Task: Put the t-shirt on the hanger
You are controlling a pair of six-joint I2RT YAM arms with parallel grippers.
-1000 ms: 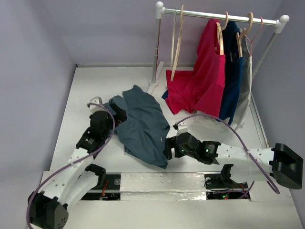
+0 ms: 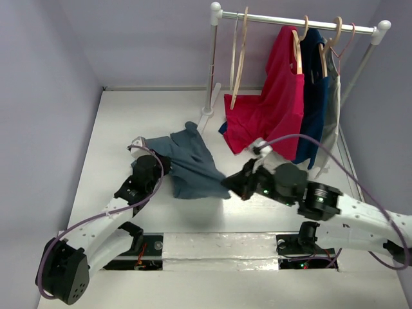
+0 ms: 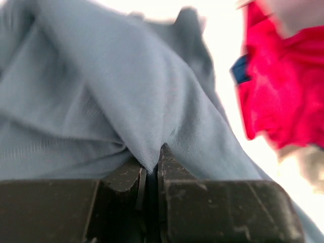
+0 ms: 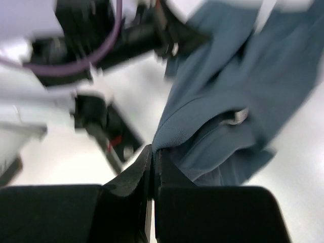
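Observation:
The slate-blue t-shirt [image 2: 190, 164] is stretched across the white table between my two grippers. In the top view my left gripper [image 2: 166, 165] is at its upper-left part; in the left wrist view its dark fingers [image 3: 202, 207] are shut with fabric bunched right between them. My right gripper [image 2: 228, 183] holds the shirt's near-right end raised; in the right wrist view its fingers [image 4: 126, 207] are shut on a fold of the cloth. Two bare wooden hangers [image 2: 241, 51] hang at the left end of the rail.
The white rail [image 2: 270, 18] also carries red [image 2: 270, 122], navy [image 2: 309, 116] and grey [image 2: 331, 129] garments on hangers, the red one draping onto the table. The table [image 2: 103, 129] is clear at the back left. Grey walls enclose both sides.
My right gripper has lifted the shirt's end up and toward the back, pulling the fabric taut. My left gripper has shifted slightly, with the shirt's upper part drawn along with it.

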